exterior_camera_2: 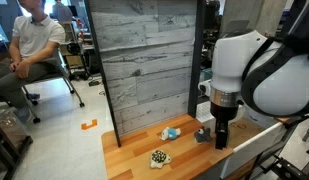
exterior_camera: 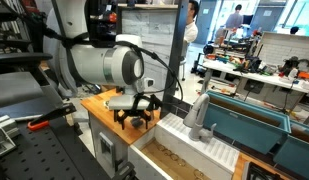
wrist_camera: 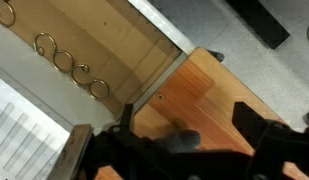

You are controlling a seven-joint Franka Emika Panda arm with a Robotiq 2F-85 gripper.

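Note:
My gripper hangs low over the wooden surface with its fingers spread wide apart, so it stands open. A dark grey object (wrist_camera: 179,139) is partly hidden at the bottom of the wrist view, between the fingers. In exterior view 1 this small object (exterior_camera: 136,123) sits on the wood just below the gripper (exterior_camera: 133,112). From the other side, in exterior view 2, the dark object (exterior_camera_2: 203,134) is close to the gripper (exterior_camera_2: 212,139); contact cannot be made out.
A light blue toy (exterior_camera_2: 170,133) and a pale patterned toy (exterior_camera_2: 160,158) lie on the wooden surface (exterior_camera_2: 132,156). Beside it is an open white drawer (exterior_camera: 172,158) with curled metal hooks (wrist_camera: 57,55). A grey tap-like fixture (exterior_camera: 199,112) rises past the drawer.

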